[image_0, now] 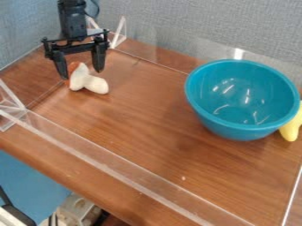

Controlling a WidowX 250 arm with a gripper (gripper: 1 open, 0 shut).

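My black gripper [80,64] is at the back left, open, its fingers either side of and just above a white mushroom-like object [92,83] with an orange-red part at its upper left, lying on the wooden table [141,132]. Whether the fingers touch it is unclear. A large teal bowl [242,95] stands empty on the right.
A yellow object [291,125] sits partly hidden behind the bowl at the right edge. Clear plastic barriers and brackets line the table's edges. Grey padded walls stand behind. The middle of the table is clear.
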